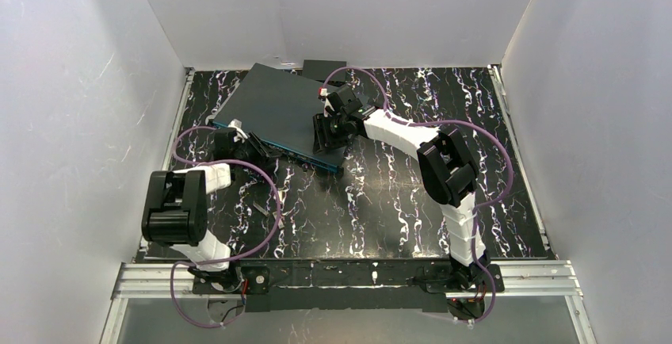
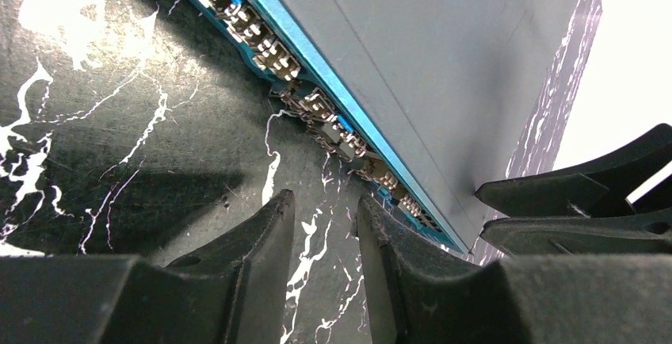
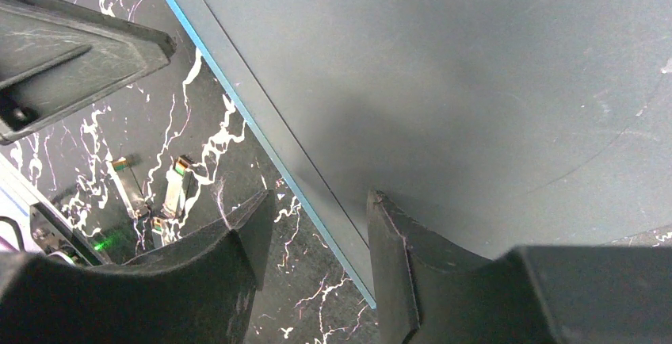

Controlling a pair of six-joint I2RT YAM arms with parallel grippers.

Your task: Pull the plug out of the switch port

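The switch is a flat dark grey box with a blue front edge, lying at an angle on the table. In the left wrist view, metal-framed ports line its front, and metallic plugs protrude near the middle. My left gripper stands open in front of that face, apart from the plugs, with nothing between its fingers. Over the switch's right end, my right gripper is open, its fingers on either side of the blue edge in view; whether they touch the box cannot be told. The right gripper's fingers also show in the left wrist view.
Several small loose modules lie on the black marbled table in front of the switch. A small dark panel sits behind it. Purple cables loop along both arms. The table's right side is largely clear.
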